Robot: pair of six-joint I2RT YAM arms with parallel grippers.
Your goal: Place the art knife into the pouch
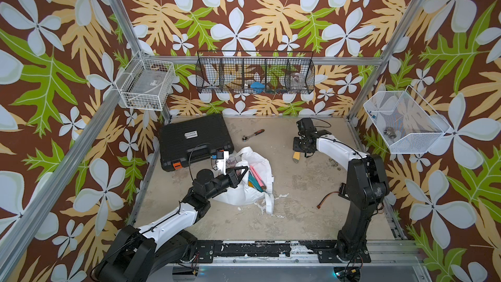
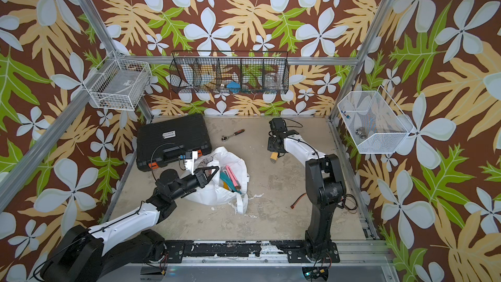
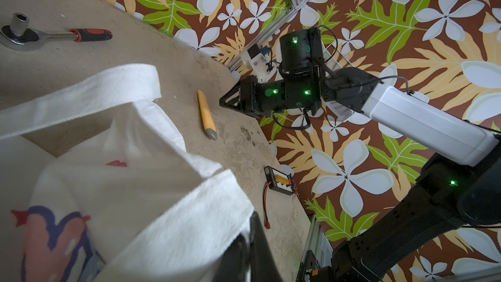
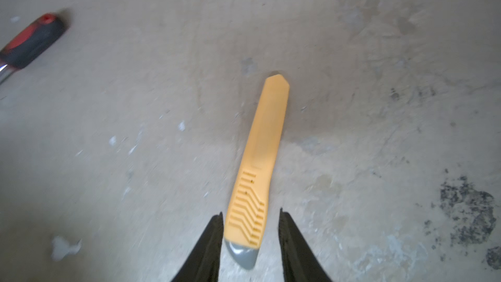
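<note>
The yellow art knife appears lying on the table, clear of the right fingers; the left wrist view shows a gap between knife [image 3: 206, 115] and fingertips. My right gripper is above its grey-tipped end, its fingers apart with nothing held between them. Left of centre, the white cloth pouch [image 1: 261, 162] stands with its mouth open, pink, teal and yellow things inside. My left gripper [image 1: 245, 168] is at the pouch's rim, its fingers [image 3: 255, 235] closed over the white edge [image 3: 224, 193], which partly hides them.
A ratchet [image 1: 253, 134] lies behind the pouch, and a black case [image 1: 195, 138] sits at the back left. At the right lies a small black board [image 3: 278, 179] with a red lead. Bare table separates pouch and knife.
</note>
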